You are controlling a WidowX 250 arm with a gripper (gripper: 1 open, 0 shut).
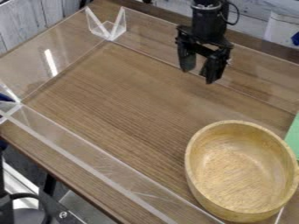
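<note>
A black robot arm reaches in from the top of the camera view, with its black gripper (198,61) over the back middle of the wooden table (105,105). The gripper stands open, its fingers apart and pointing down, with nothing seen between them. A large light wooden bowl (237,173) sits at the lower right, well apart from the gripper.
A clear plastic object (107,24) stands at the back left. A green item (291,144) shows at the right edge. Black hardware and cables lie at the lower left corner. The middle and left of the table are otherwise clear.
</note>
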